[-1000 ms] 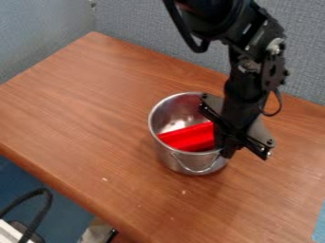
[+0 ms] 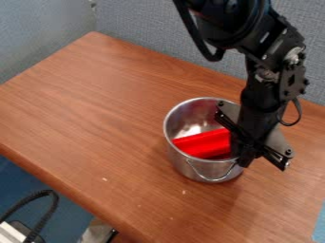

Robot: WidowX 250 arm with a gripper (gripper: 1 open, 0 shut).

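A steel pot (image 2: pixel 191 167) with a wire handle stands on the wooden table, right of centre. Inside it lies a red bar-shaped object (image 2: pixel 199 143). My black gripper (image 2: pixel 241 152) is over the pot's right side and rim, tilted, partly hiding the pot's inside. Its fingertips are dark and overlap the pot, so whether anything is between them does not show clearly.
The wooden table (image 2: pixel 89 104) is clear to the left and behind the pot. Grey padded walls stand at the back. Cables and a metal fixture sit beyond the table's edge at lower left.
My gripper has moved down and to the right over the last second. The pot has shifted slightly right and downward in the view, with the red object still inside.
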